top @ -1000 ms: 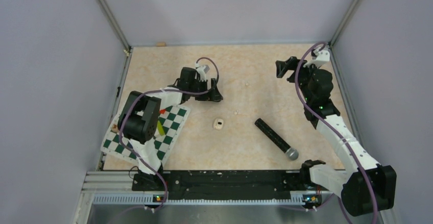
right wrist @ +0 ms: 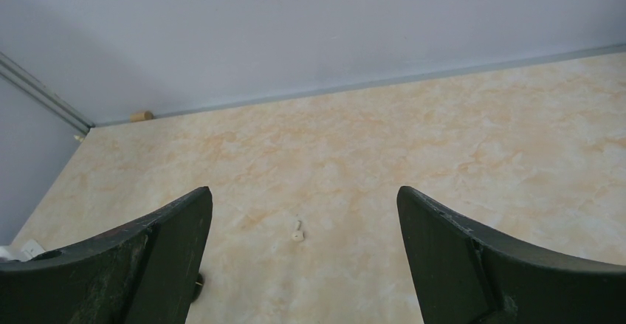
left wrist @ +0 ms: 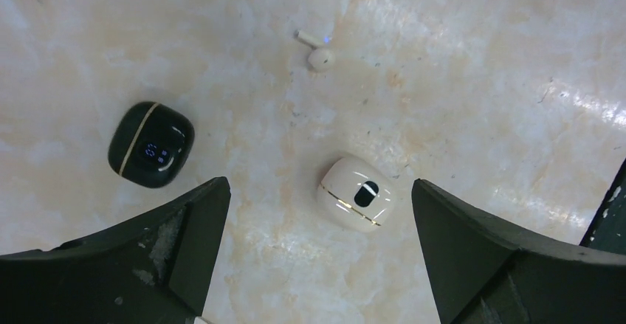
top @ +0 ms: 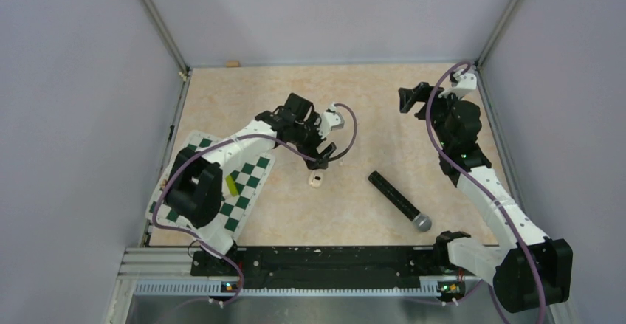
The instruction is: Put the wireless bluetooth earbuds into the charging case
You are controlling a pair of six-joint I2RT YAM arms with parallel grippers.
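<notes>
In the left wrist view, a white charging case (left wrist: 356,195) with a dark oval window lies on the table between the spread fingers of my open left gripper; its lid looks closed. A white earbud (left wrist: 320,58) lies beyond the fingertips. To the left is a rounded black case (left wrist: 151,145) with a lit display, hidden under the arm from above. My left gripper holds nothing. The right gripper (top: 408,108) stays open and empty at the back right; an earbud (right wrist: 297,233) shows on the table in its wrist view.
A black microphone (top: 397,198) with a silver head lies right of centre. A green-and-white checkered board (top: 247,191) with a yellow-green block (top: 231,185) is under the left arm. Bare table (top: 384,147) extends between the arms.
From beside the black case, my left gripper has moved right and toward the front, near the white case. It now covers the black case from above. The right arm is still.
</notes>
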